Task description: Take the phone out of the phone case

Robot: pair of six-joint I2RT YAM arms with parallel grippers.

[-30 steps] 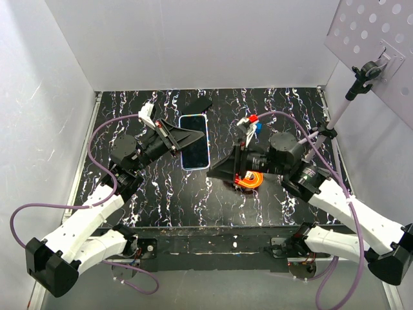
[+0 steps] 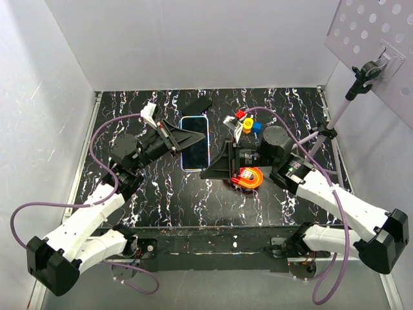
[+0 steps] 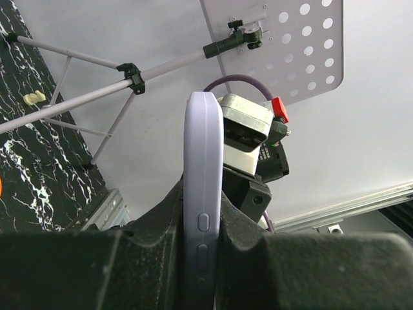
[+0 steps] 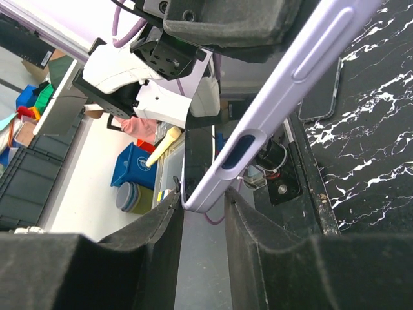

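The phone in its pale lilac case [image 2: 195, 155] is held up at mid-table, my left gripper [image 2: 181, 139] shut on it. The left wrist view shows the case's side [image 3: 204, 161] edge-on between the fingers. My right gripper [image 2: 206, 171] is at the case's lower end, on the right. In the right wrist view the case's corner [image 4: 204, 201] sits at the tips of its fingers [image 4: 139, 271], which stand a little apart; whether they grip it cannot be told.
A black flat item [image 2: 197, 106] lies at the back. Yellow, red and blue pieces [image 2: 256, 127] and an orange round object [image 2: 251, 178] lie to the right. A metal stand [image 2: 332, 132] rises at the right edge.
My right gripper has shifted slightly left toward the case's lower end, its arm turning a little. The left gripper and the phone are almost still.
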